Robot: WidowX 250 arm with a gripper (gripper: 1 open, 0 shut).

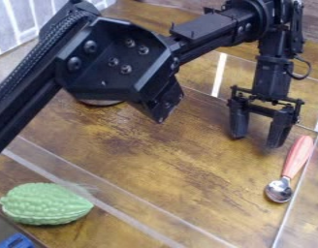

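Note:
My black gripper (259,126) hangs low over the wooden table at the right, fingers pointing down and spread open with nothing between them. Just below and right of it lies a scoop with a pink handle (298,155) and a round metal head (278,191). A pale green bitter melon (46,203) lies at the lower left, well away from the gripper.
A round metal object (94,100) is mostly hidden behind my arm at the upper left. A blue edge (9,241) shows in the bottom-left corner. The middle of the wooden table (148,165) is clear, crossed by tape lines.

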